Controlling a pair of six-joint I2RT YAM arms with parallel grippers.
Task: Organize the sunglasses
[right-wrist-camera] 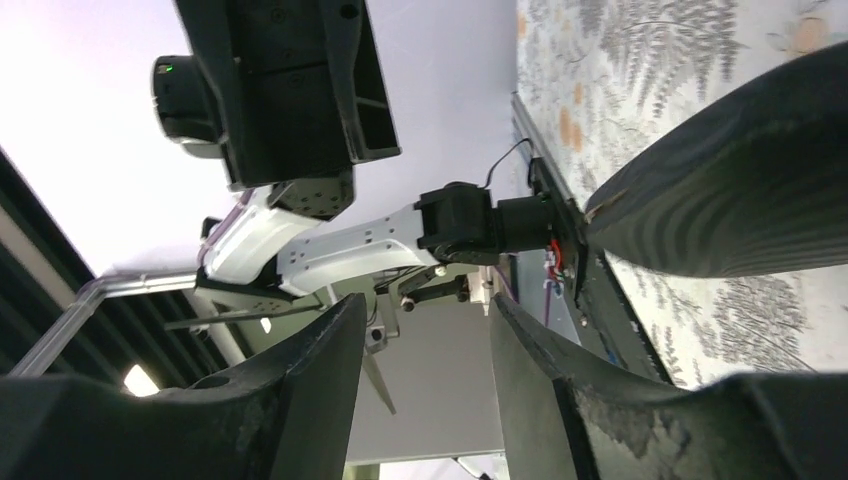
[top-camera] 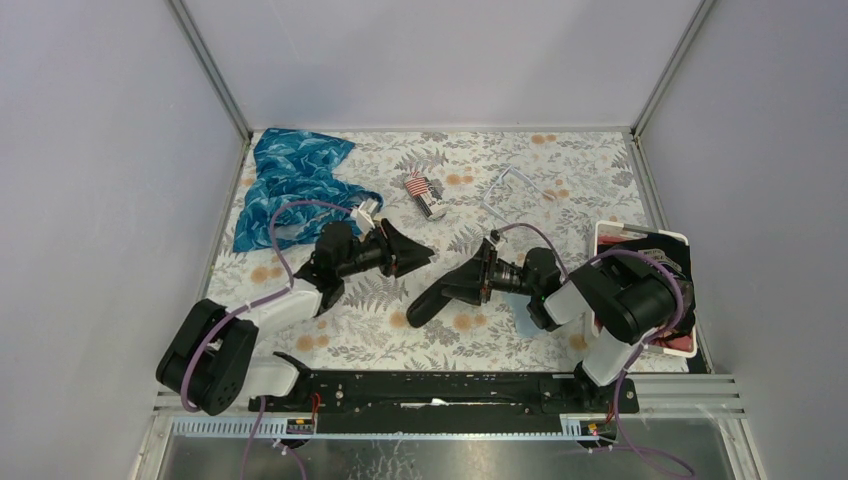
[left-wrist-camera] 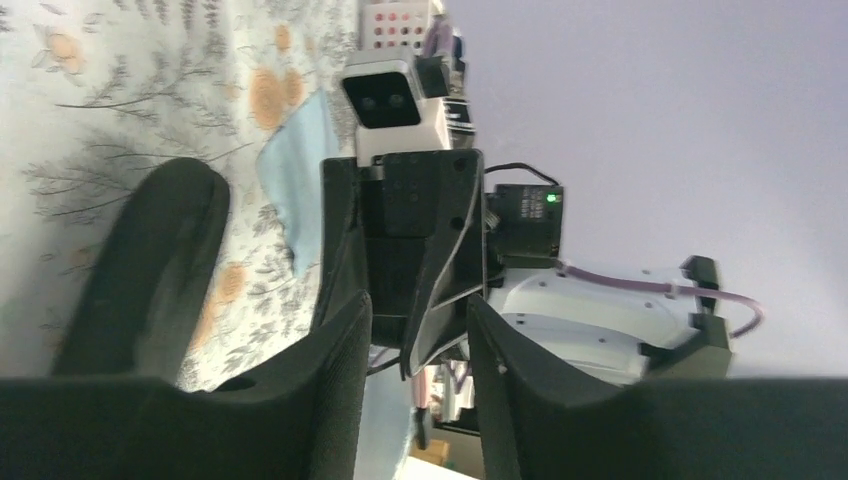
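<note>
A dark, soft-looking elongated case [top-camera: 430, 303] shows below and left of my right gripper's tips [top-camera: 448, 285]. The left wrist view has the same case [left-wrist-camera: 150, 270] apart from the right fingers. It looks large and slightly blurred in the right wrist view; whether it rests on the table, I cannot tell. Between the parted fingertips of my right gripper, only background shows. Left of the case, my left gripper is part open and empty. A thin pale frame, perhaps glasses [top-camera: 510, 178], lies at the back right of the table.
Blue crinkled material [top-camera: 300, 185] covers the back left. A striped item [top-camera: 425, 195] lies at back centre. On the right, a white-rimmed bin [top-camera: 597, 238] holds dark and red things. A light blue cloth [top-camera: 524, 318] lies under the right arm. The front left of the table is clear.
</note>
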